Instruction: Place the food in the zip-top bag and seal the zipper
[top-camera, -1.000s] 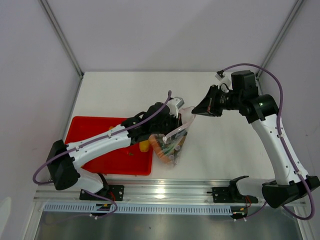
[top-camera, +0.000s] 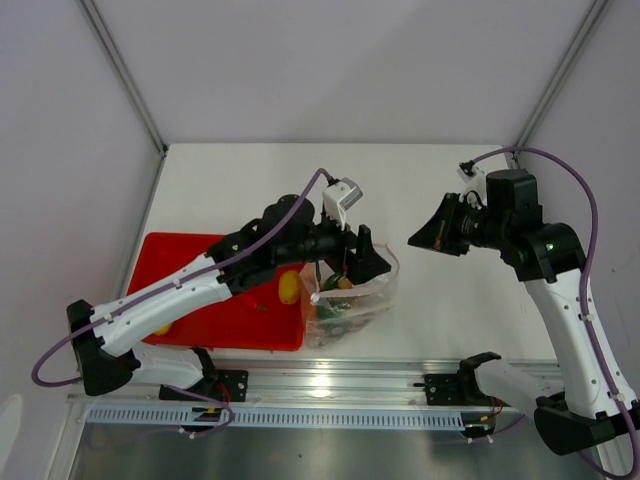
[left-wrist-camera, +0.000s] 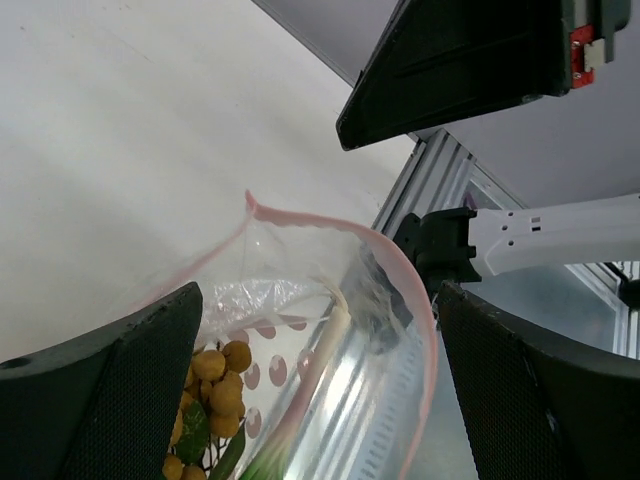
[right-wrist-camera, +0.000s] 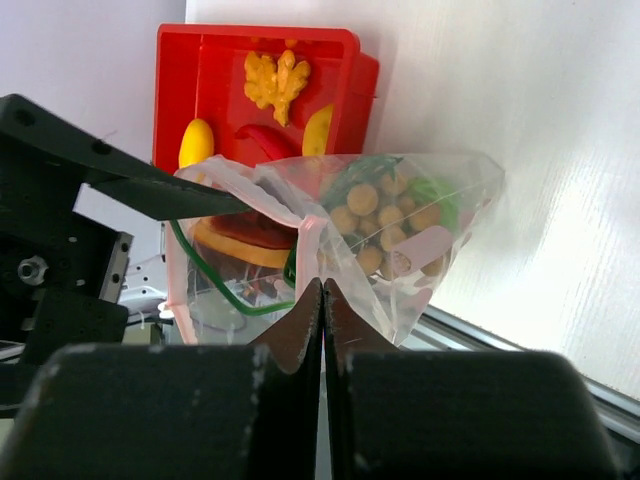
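The clear zip top bag with a pink-edged mouth stands gaping on the table, food inside. My left gripper is over that mouth, its fingers apart; in the left wrist view one black finger appears on each side of the bag. Round brown pieces and green food lie within. In the right wrist view a reddish-brown item and a green stem show at the mouth. Right of the bag and clear of it, my right gripper is shut, nothing visible between its fingertips.
Left of the bag is the red tray, holding a yellow ginger-like piece, a red pepper and a yellow item. The white table is bare on the right and at the back.
The right gripper was at the bag's right edge; it now stands apart, farther right. The left gripper's fingers have spread, and the bag mouth gapes wider.
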